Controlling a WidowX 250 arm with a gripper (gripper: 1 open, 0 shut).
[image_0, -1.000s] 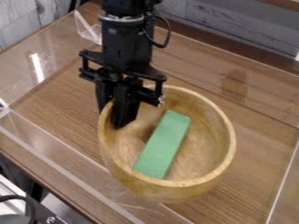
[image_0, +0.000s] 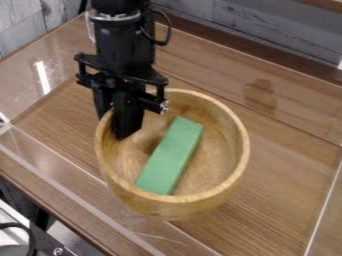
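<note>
A round wooden bowl (image_0: 194, 195) holds a green rectangular block (image_0: 173, 156) lying inside it. My black gripper (image_0: 127, 114) reaches down from the top of the view onto the bowl's back-left rim at its upper side, shut on that rim. The fingertips are partly hidden by the rim and dark against each other.
The wooden table (image_0: 267, 100) is bare to the right and behind the bowl. Clear strips mark the table at left and right. Black cables show at the lower left, and a pale wall runs along the back.
The gripper and the bowl held in it have moved left, by a modest amount, with the green block still inside the bowl.
</note>
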